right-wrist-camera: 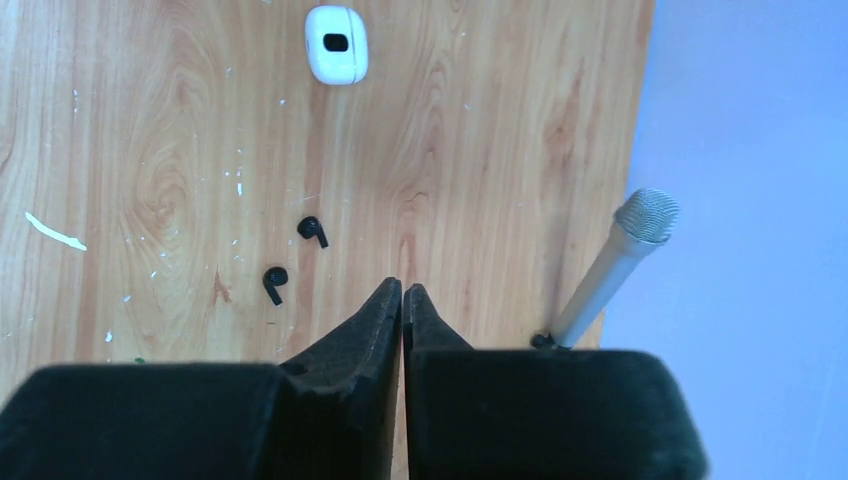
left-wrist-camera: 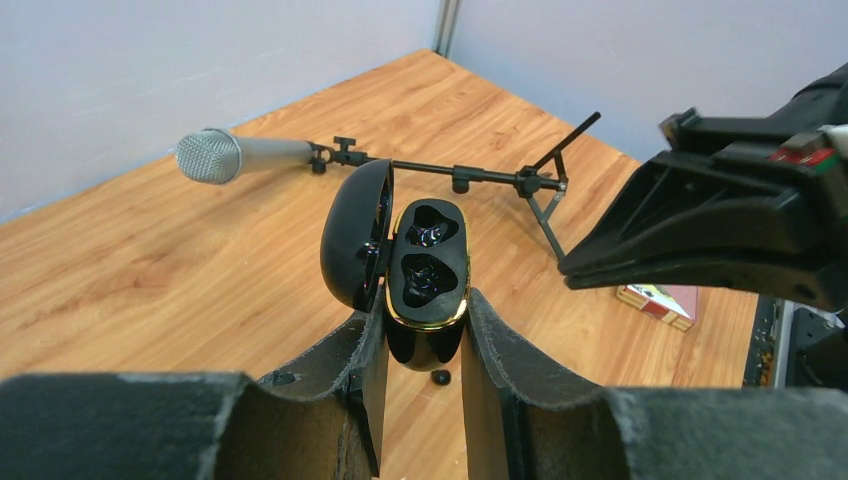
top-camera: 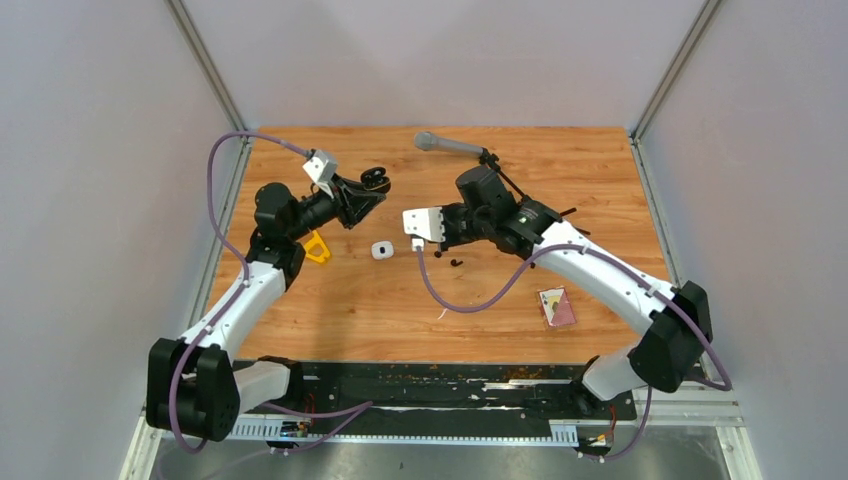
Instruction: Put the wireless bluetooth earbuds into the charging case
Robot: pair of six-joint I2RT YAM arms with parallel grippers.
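My left gripper is shut on a black, gold-trimmed charging case, held upright in the air with its lid open; both earbud slots show empty. Two black earbuds lie apart on the table, below my right gripper. The right gripper's fingertips meet in its wrist view, with nothing seen between them; in the left wrist view it hangs to the right of the case.
A microphone on a black stand lies along the back. A white case, a yellow object and a small red box rest on the wooden table.
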